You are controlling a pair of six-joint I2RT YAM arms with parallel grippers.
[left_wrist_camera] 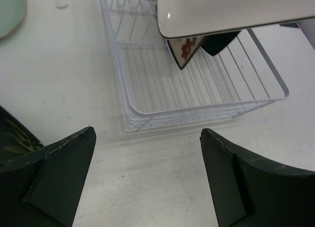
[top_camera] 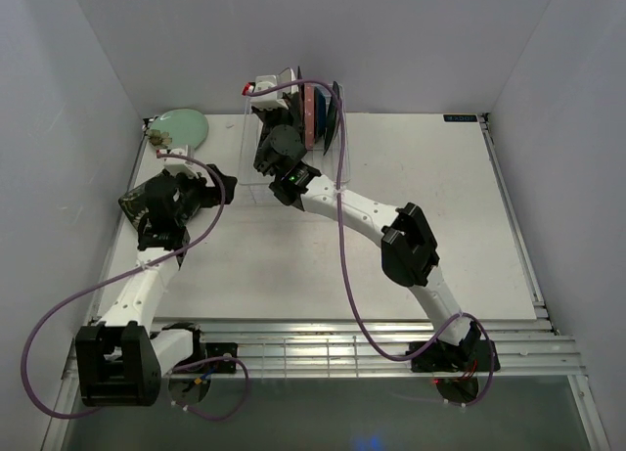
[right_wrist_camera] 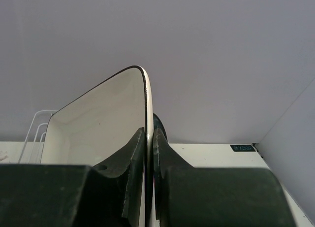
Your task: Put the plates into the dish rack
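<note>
My right gripper is shut on a white dark-rimmed plate [right_wrist_camera: 98,118], held upright over the left part of the dish rack [top_camera: 245,157] in the top view; its lower edge is unclear. Several upright plates [top_camera: 320,113] stand in the rack's right part. My left gripper is open and empty, left of the rack, with the wire rack [left_wrist_camera: 120,89] before it and the white plate's underside above. A green plate [top_camera: 181,128] lies at the back left, with a dark patterned plate [left_wrist_camera: 15,138] nearer on the left.
The table [top_camera: 430,197] is clear to the right of the rack and in front of it. Grey walls enclose the back and sides. A small dark label [top_camera: 460,117] lies at the back right edge.
</note>
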